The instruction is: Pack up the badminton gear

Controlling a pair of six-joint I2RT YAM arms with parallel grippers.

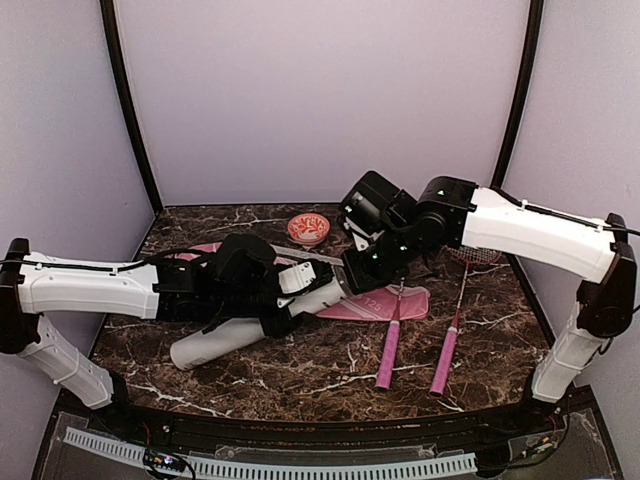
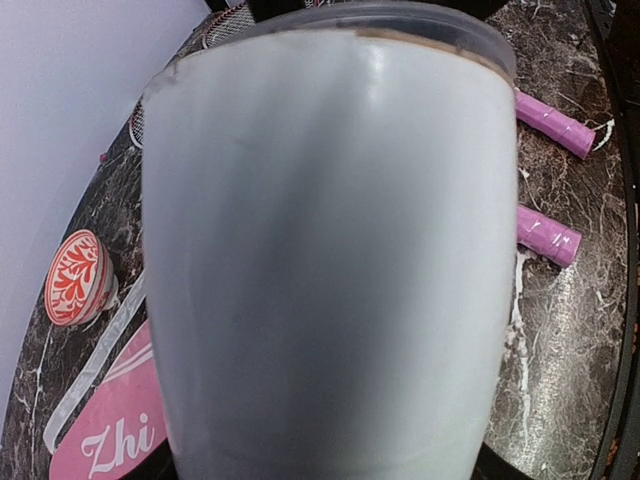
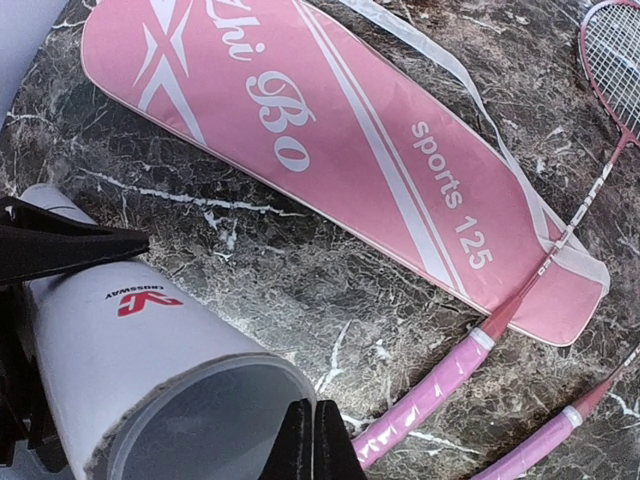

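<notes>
My left gripper [image 1: 288,305] is shut around a long white shuttlecock tube [image 1: 215,345], held slanting over the table. A "Crossway" logo shows on the tube [image 3: 150,320] in the right wrist view, and its round end faces my right gripper. That gripper is shut, its tips at the tube's rim; whether the thin edge lies between them is unclear. A clear plastic rim [image 2: 420,18] tops the tube in the left wrist view. The pink racket bag [image 3: 330,160] lies flat behind. Two rackets with pink handles [image 1: 388,355] [image 1: 443,362] lie to the right.
A red-and-white patterned bowl [image 1: 308,228] stands at the back of the dark marble table [image 1: 330,375]. One racket's shaft crosses the bag's right end. The front middle of the table is bare.
</notes>
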